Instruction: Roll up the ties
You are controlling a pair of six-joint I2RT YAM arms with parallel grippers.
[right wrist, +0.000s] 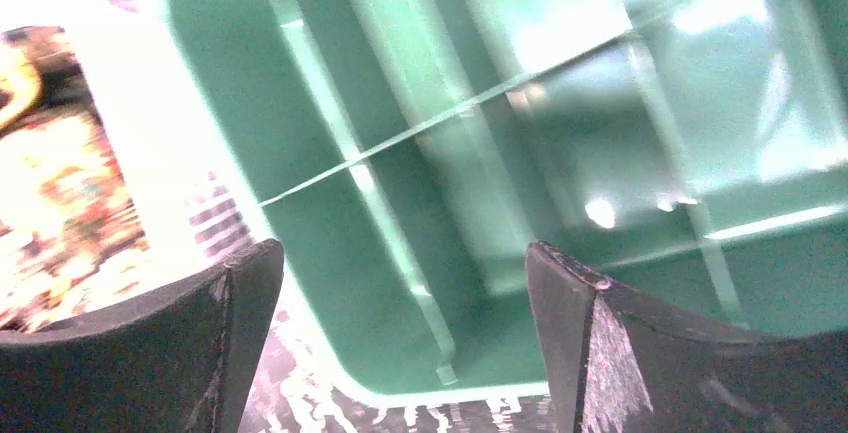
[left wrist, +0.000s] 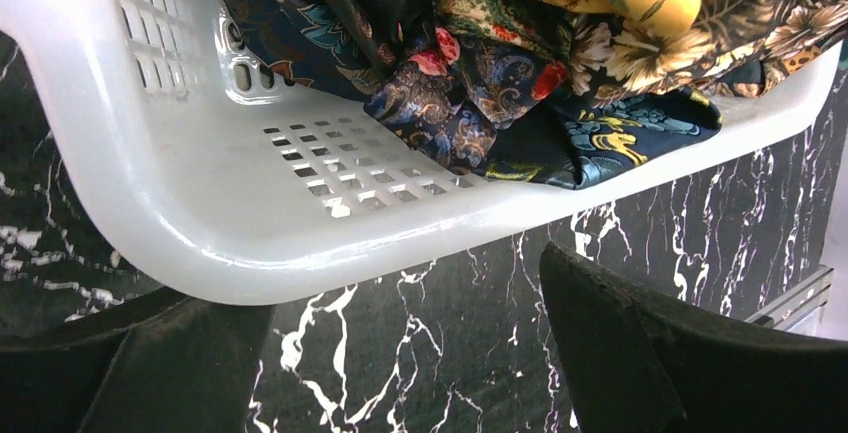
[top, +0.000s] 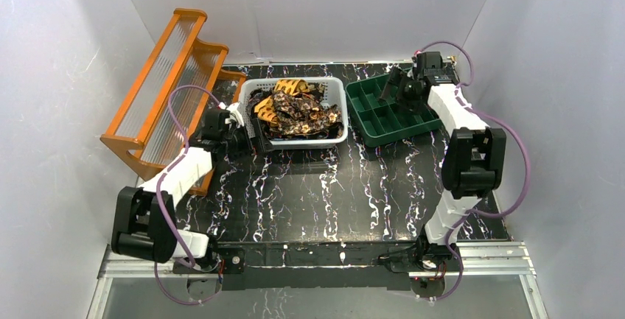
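Several patterned ties (top: 298,113) lie heaped in a white perforated basket (top: 344,131) at the back middle. In the left wrist view, flowered, dark blue and yellow ties (left wrist: 520,83) rest inside the basket, whose rounded corner (left wrist: 230,273) reaches between my fingers. Open at the basket's front left corner, my left gripper (top: 256,140) holds no tie. My right gripper (top: 395,89) is open over a green divided tray (top: 374,139) at the back right. Between its fingers the right wrist view shows only the tray's blurred compartments (right wrist: 400,183), with no tie in those visible.
A wooden rack (top: 162,90) with ribbed clear panels stands at the left, close to my left arm. In front of the basket and tray the dark marbled table (top: 317,201) is bare. Grey walls (top: 332,9) close off the back and sides.
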